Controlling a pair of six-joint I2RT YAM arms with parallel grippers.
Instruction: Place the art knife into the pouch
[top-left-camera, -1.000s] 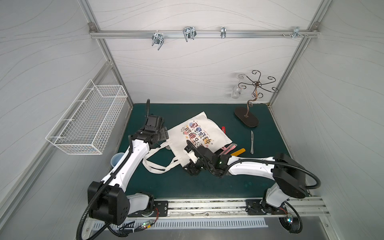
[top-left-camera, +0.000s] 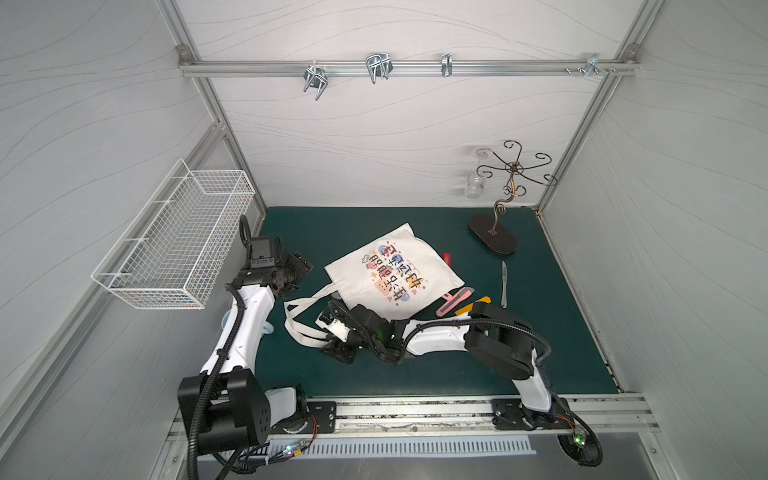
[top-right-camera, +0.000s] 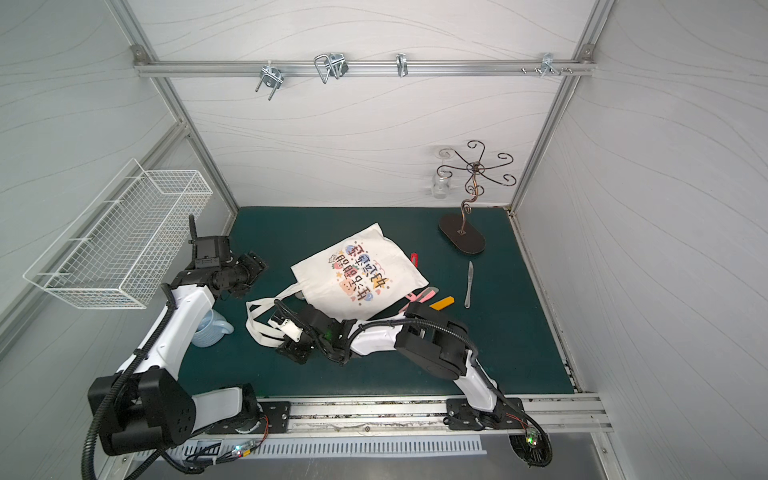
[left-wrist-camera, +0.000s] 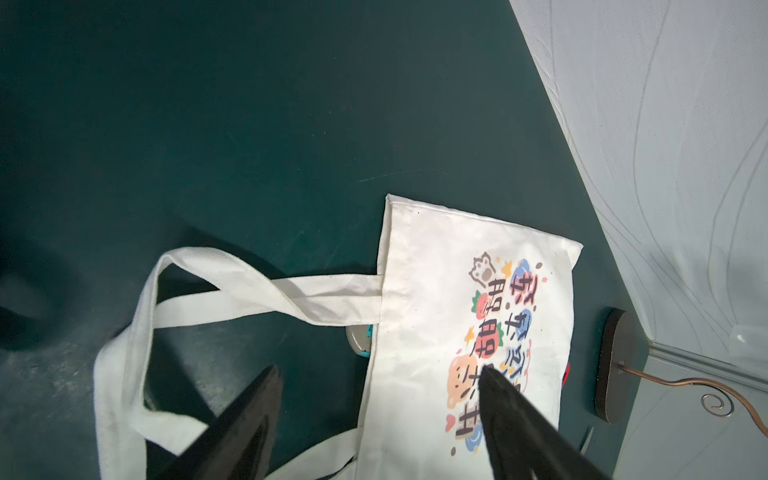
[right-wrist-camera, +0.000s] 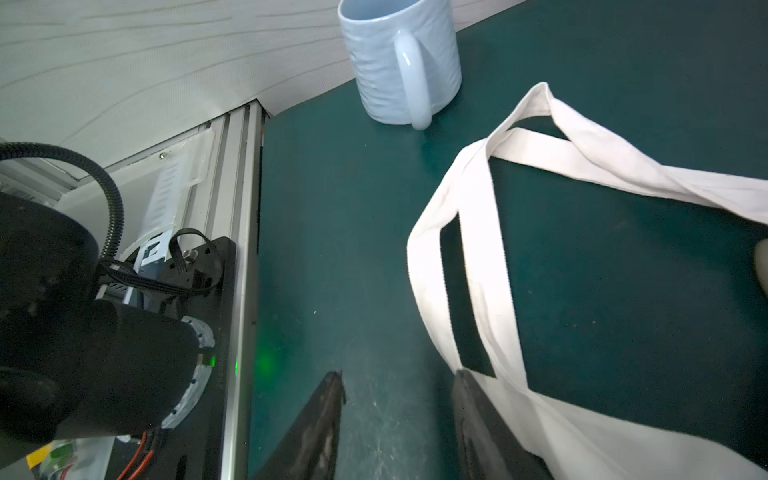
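Note:
The canvas pouch, printed with colourful characters, lies flat mid-table, its straps looped toward the front left. Beside its right edge, partly covered by my right arm in the top views, are pink, red and yellow tools; which is the art knife I cannot tell. My left gripper hangs over the table left of the pouch, fingers apart, nothing between them. My right gripper is low by the straps at the front left, fingers parted, empty.
A blue mug stands at the left edge. A wire basket hangs on the left wall. A metal stand and a silver knife are at the right. The back left of the table is clear.
My left gripper has moved left, away from the pouch. My right arm has moved left across the pouch's front toward the straps.

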